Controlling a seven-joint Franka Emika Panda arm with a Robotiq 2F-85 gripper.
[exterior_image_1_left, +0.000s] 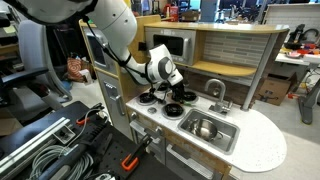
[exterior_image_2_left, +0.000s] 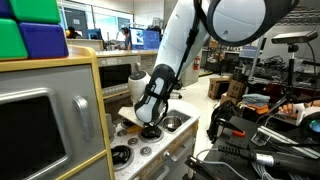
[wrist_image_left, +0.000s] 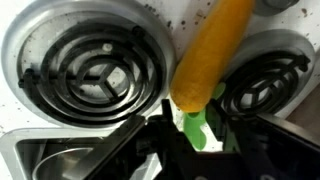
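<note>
An orange, carrot-like object (wrist_image_left: 208, 62) with a green end (wrist_image_left: 195, 130) lies between two black burners in the wrist view. Its green end reaches down toward my gripper, whose dark fingers stand apart on either side of it. Whether they touch it cannot be made out. From the side, my gripper (exterior_image_1_left: 181, 88) is low over the stove, and no orange shows there. In exterior view 2 the gripper (exterior_image_2_left: 150, 122) is also down by the burners, its fingers hidden behind my arm.
Black burners, including the front one (exterior_image_1_left: 173, 110), surround the gripper. To the right are a metal sink (exterior_image_1_left: 207, 130) and a faucet (exterior_image_1_left: 220, 98). A microwave (exterior_image_1_left: 171, 46) and a shelf (exterior_image_1_left: 224, 68) stand behind. The white counter at far right is clear.
</note>
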